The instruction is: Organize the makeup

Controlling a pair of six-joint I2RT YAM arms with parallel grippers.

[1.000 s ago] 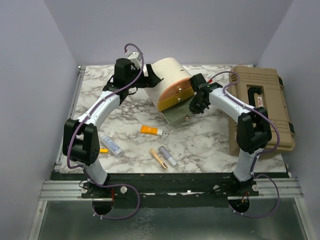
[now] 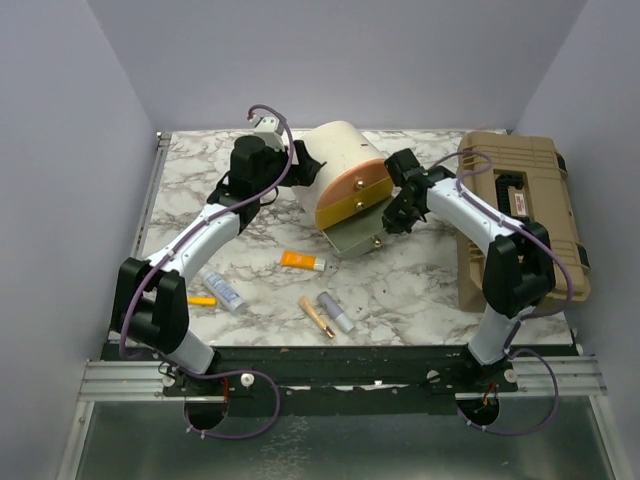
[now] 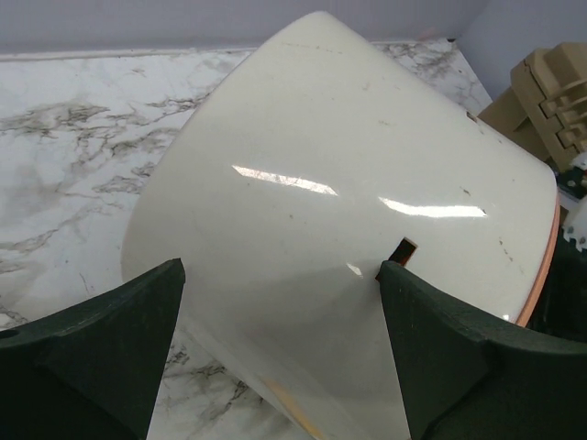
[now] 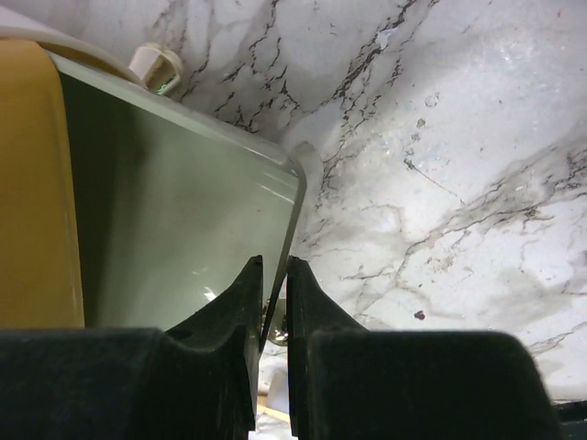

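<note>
The white makeup organizer (image 2: 335, 150) has a pink top drawer, a yellow drawer (image 4: 27, 183) and a pulled-out pale green bottom drawer (image 4: 183, 220). My right gripper is shut on that green drawer's front edge, near its knob. My left gripper is open over the organizer's curved white body, at its left side. Loose on the table lie an orange tube (image 2: 298, 260), a brush (image 2: 315, 316), a grey tube (image 2: 335, 310), a clear bottle (image 2: 222, 290) and a yellow item (image 2: 200, 301), partly hidden by the left arm.
A tan hard case (image 2: 545, 220) fills the right side of the table. The marble top (image 2: 390, 300) is clear at the back left.
The right arm and the green drawer's front have moved slightly toward the table's front, the whole organizer shifting with them. The left arm has shifted slightly frontward.
</note>
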